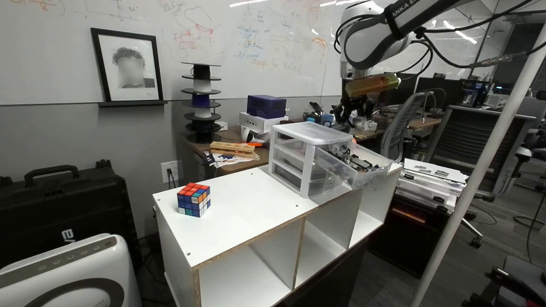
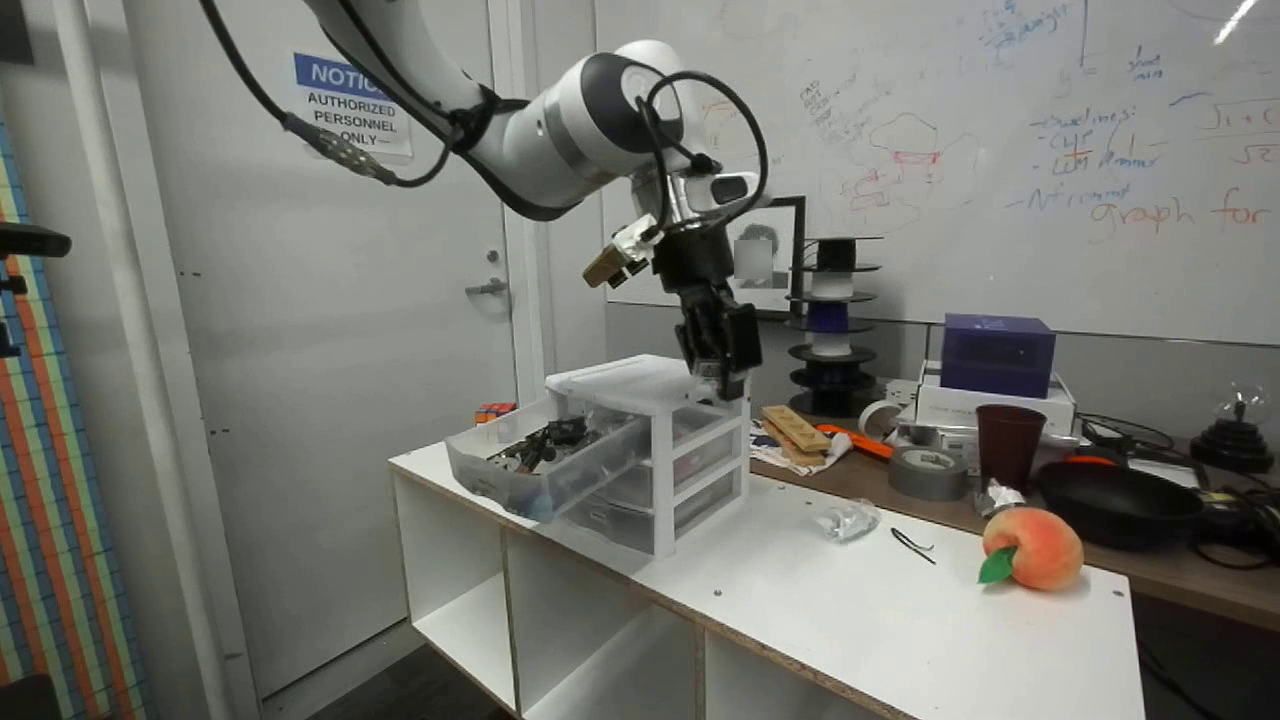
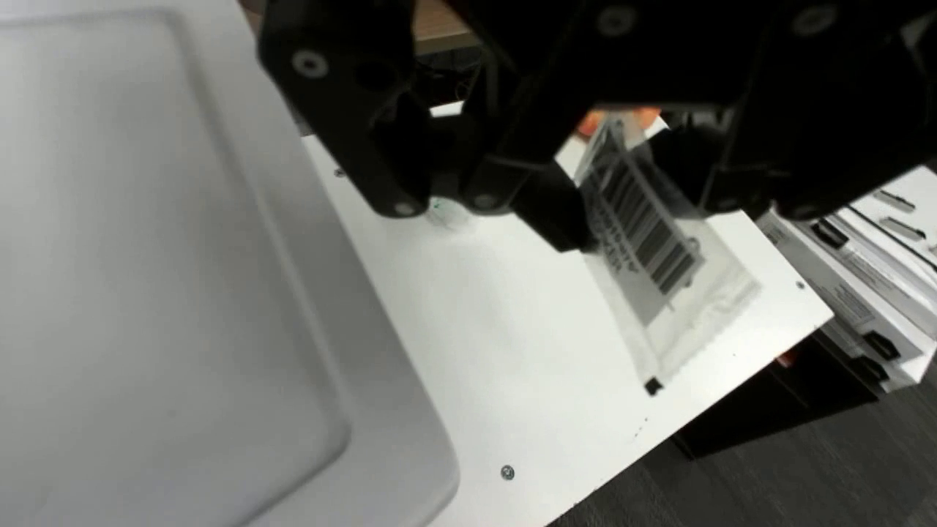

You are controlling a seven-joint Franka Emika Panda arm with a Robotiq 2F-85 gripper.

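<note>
A clear plastic packet with a barcode label hangs from my gripper, whose dark fingers are closed on it. Seen in exterior view 2, the gripper is raised beside the upper part of the white drawer unit. The unit's top drawer is pulled out and holds a heap of small dark parts. In the wrist view the unit's pale lid fills the left side, and the packet is over the white shelf top, clear of the lid.
On the shelf top lie a crumpled clear packet, a thin black strip and a peach. A Rubik's cube stands near the other end. Bare surface lies on both sides of the drawer unit.
</note>
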